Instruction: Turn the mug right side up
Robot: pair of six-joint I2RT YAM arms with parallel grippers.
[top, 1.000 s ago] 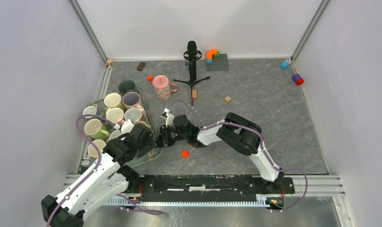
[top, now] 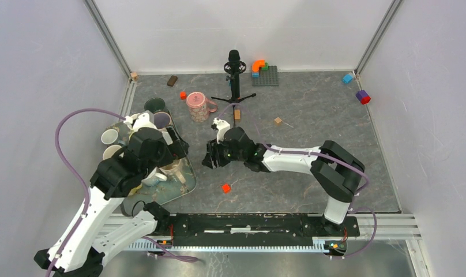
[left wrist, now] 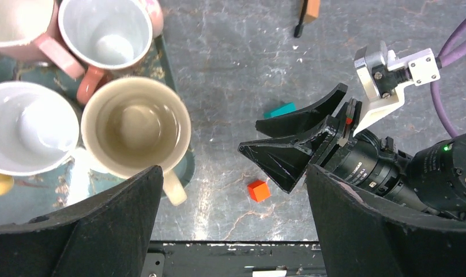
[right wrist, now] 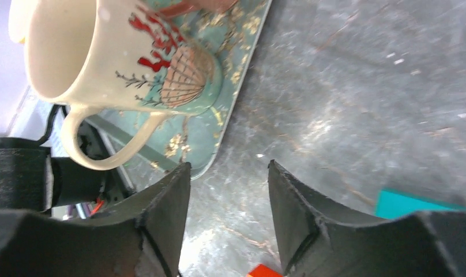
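A cream mug (right wrist: 161,75) with a red coral and shell print stands at the right edge of the green tray (right wrist: 230,98); from above its opening (left wrist: 135,124) faces up. My left gripper hangs above it, open, with nothing between its fingers. My right gripper is part open over the floor just outside the tray's edge, empty, beside that mug; in the top view it (top: 213,156) sits right of the left arm. The left gripper's tips are hard to see in the top view.
Several other mugs crowd the tray. A pink mug (top: 197,107) stands outside it, near a black stand (top: 234,81). A red cube (top: 225,188), a teal block (left wrist: 280,109) and other small blocks lie on the floor. The right side is mostly clear.
The left arm has risen and moved up in the top view over the tray. The right arm has moved right, away from the tray edge.
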